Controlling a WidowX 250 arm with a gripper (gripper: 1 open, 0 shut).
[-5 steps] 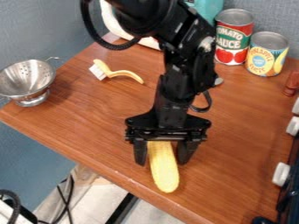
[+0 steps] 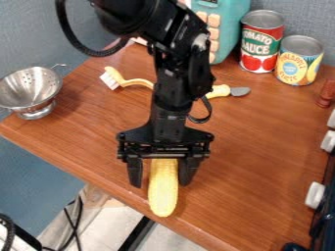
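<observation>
The black gripper (image 2: pixel 163 171) hangs low at the front middle of the wooden table, its two fingers spread on either side of a long yellow corn-shaped object (image 2: pixel 164 196). Whether the fingers press on it or are slightly apart from it is hard to tell. The object's far end is hidden under the gripper body; its near end points toward the table's front edge.
A metal colander (image 2: pixel 26 93) sits at the left edge. A yellow-handled brush (image 2: pixel 135 82), a red-labelled can (image 2: pixel 261 49), a yellow-labelled can (image 2: pixel 297 69) and a teal container (image 2: pixel 225 22) stand or lie behind. A black appliance (image 2: pixel 322 225) borders the right.
The arm and gripper have moved leftward in the view, and the yellow object has shifted left along with them.
</observation>
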